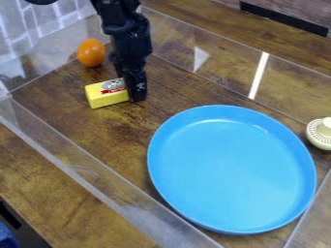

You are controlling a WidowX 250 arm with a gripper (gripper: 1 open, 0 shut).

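Observation:
My black gripper [130, 81] reaches down from the top left, shut on a yellow box [106, 96] with a red and white label, low at the wooden surface [84, 145]. An orange round object [91, 52] sits just behind it to the left.
A large blue plate [231, 166] fills the lower right. A cream knob-like object [324, 133] is at the right edge. Clear plastic walls border the area. Bare wood lies left of the plate and behind it.

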